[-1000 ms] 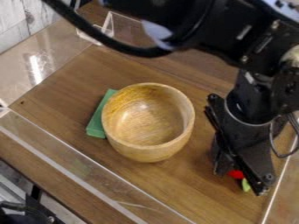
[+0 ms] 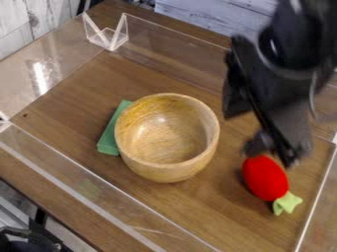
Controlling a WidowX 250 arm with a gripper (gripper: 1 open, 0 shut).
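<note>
My gripper (image 2: pixel 245 116) is a dark, motion-blurred shape at the upper right, open, with nothing visible between its fingers. Just below it a red toy vegetable (image 2: pixel 266 177) with a pale green top lies on the wooden table. To its left sits a wooden bowl (image 2: pixel 168 148), empty, with a green block (image 2: pixel 109 136) partly tucked behind its left side.
Clear plastic walls (image 2: pixel 39 81) edge the wooden surface (image 2: pixel 93 187). A clear angular piece (image 2: pixel 108 31) stands at the top left. Bare wood lies above and below the bowl.
My gripper has risen from over the red toy, uncovering it. The toy and bowl show no clear movement.
</note>
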